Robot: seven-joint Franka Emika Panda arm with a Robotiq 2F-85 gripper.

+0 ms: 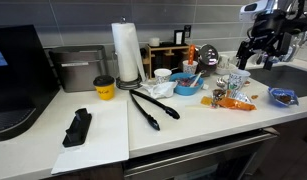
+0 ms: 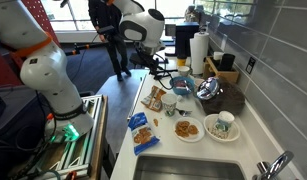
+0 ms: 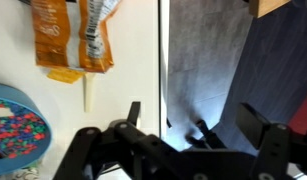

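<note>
An orange snack packet lies on the white counter near its front edge; the wrist view shows the orange wrapper at the upper left. Above and to the right of it, my gripper hangs clear of the counter. Its fingers stand wide apart in the wrist view, with the gripper holding nothing and the counter edge passing beneath. A blue bowl with colourful contents sits left of the fingers. Between bowl and packet lies a pale stick.
A blue packet lies to the right, near the sink. Black tongs, a paper towel roll and a yellow tub stand or lie further left. Plates and cups occupy the counter's back. The left front is fairly clear.
</note>
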